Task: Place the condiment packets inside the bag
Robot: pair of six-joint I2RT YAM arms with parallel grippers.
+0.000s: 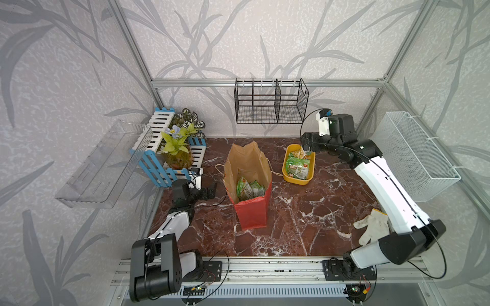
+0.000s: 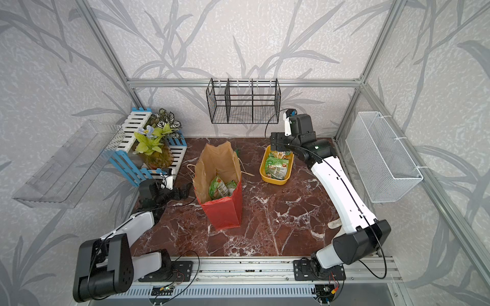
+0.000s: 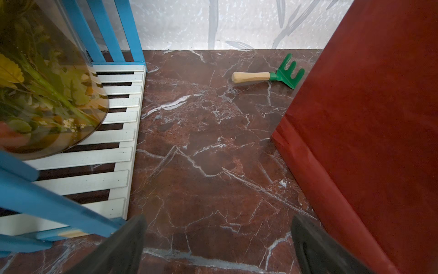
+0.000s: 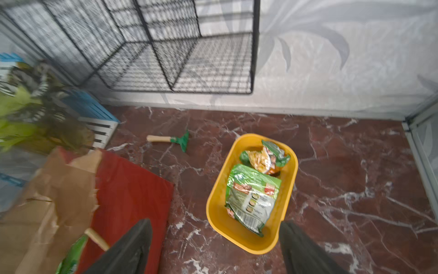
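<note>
The red paper bag (image 1: 252, 214) stands upright and open mid-table, with green packets (image 1: 249, 189) inside. To its right, a yellow tray (image 4: 218, 221) holds a green packet (image 4: 251, 197) and, at its far end, an orange-and-green packet (image 4: 261, 159). Over the tray's far end hangs my right gripper (image 1: 307, 141); in the right wrist view its blurred fingers (image 4: 295, 246) stand apart, nothing between them. On the bag's left, my left gripper (image 1: 211, 191) is open and empty, its fingers (image 3: 314, 244) spread over bare tabletop.
A blue-and-white rack (image 1: 159, 173) with a plant stands left of the bag. Behind the bag lies a small green rake (image 3: 286, 73). A black wire basket (image 1: 270, 113) hangs on the back wall. A glove (image 1: 374, 226) lies front right. The table before the tray is clear.
</note>
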